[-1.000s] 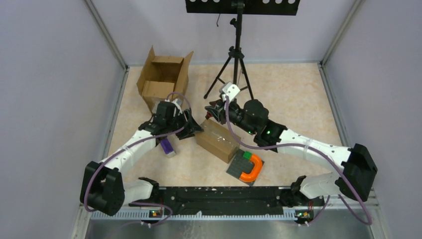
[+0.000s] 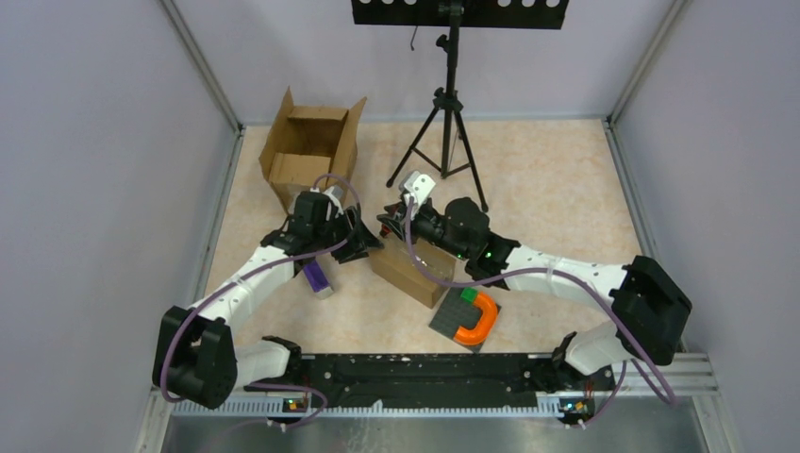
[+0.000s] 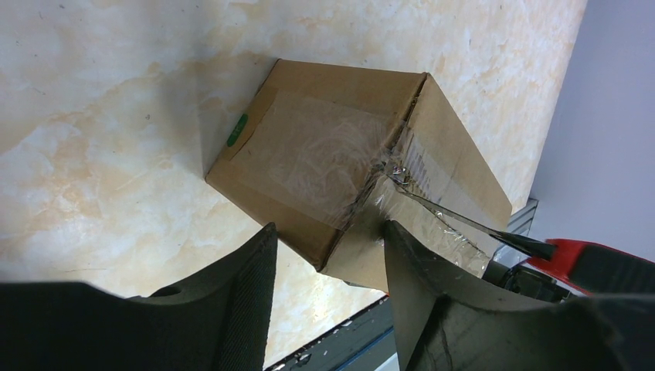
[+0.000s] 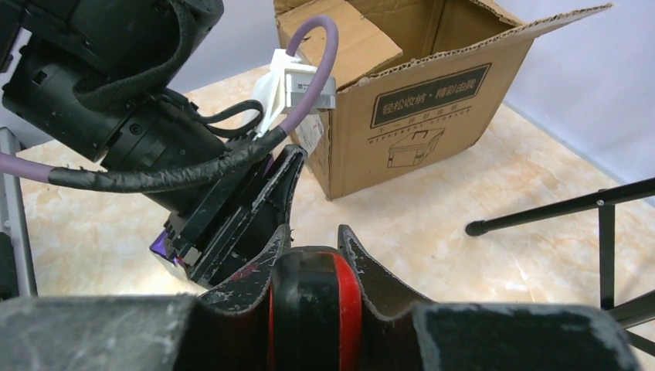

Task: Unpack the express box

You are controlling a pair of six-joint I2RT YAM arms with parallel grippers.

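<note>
The taped cardboard box (image 2: pixel 412 275) lies on the floor between both arms. My left gripper (image 2: pixel 360 247) is at its left end; in the left wrist view, its fingers (image 3: pixel 259 267) stand apart, with a lower corner of the box showing between them. One fingertip appears to be against the taped side. My right gripper is shut on a red and black knife (image 4: pixel 309 301). The knife's narrow blade (image 3: pixel 471 222) reaches across the taped side, its tip at the torn seam by the box edge. How deep the tip sits cannot be told.
An open, empty-looking carton (image 2: pixel 307 156) stands behind the left arm. A purple and white small box (image 2: pixel 318 278) lies beside that arm. Front right are an orange curved piece (image 2: pixel 484 321) and a dark mat (image 2: pixel 443 327). A black tripod (image 2: pixel 445 123) stands behind.
The right arm has moved left and slightly forward, bringing the knife over the left end of the taped box. The left arm and the box look unmoved.
</note>
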